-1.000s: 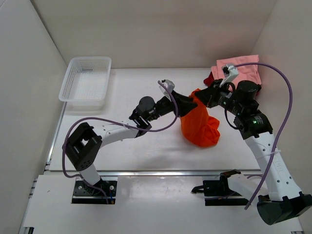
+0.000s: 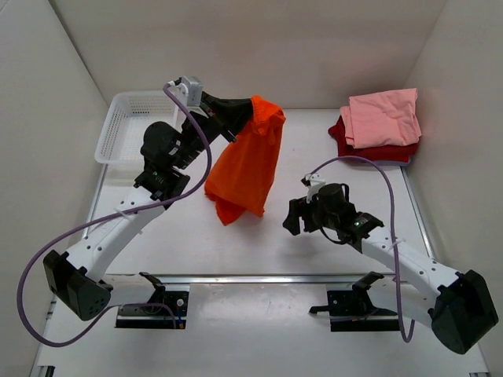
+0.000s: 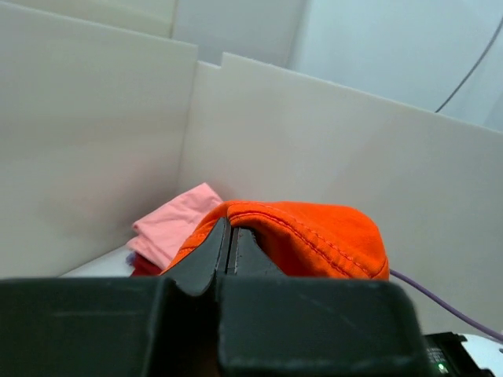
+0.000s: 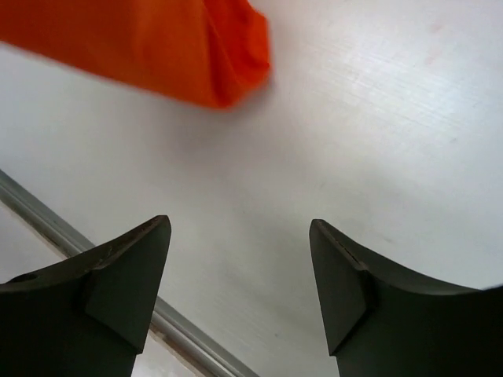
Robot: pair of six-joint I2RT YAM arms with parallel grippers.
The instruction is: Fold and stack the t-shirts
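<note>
An orange t-shirt (image 2: 247,169) hangs bunched in the top view, its lower end at or just above the table left of centre. My left gripper (image 2: 248,111) is shut on its upper end; in the left wrist view the closed fingers (image 3: 206,255) pinch the orange cloth (image 3: 314,236). My right gripper (image 2: 294,217) is open and empty, low over the table to the right of the shirt. In the right wrist view the fingers (image 4: 130,275) stand wide apart, with the shirt's blurred lower end (image 4: 196,63) beyond them.
Folded pink cloth (image 2: 383,118) lies on dark red cloth (image 2: 385,151) at the back right. A white basket (image 2: 100,141) stands at the back left, partly behind the left arm. Walls enclose the table; its middle right is clear.
The left arm has lifted the shirt and swung it leftward. My right gripper, at the shirt's top one second ago, has come away, opened and moved down-left toward the table's front.
</note>
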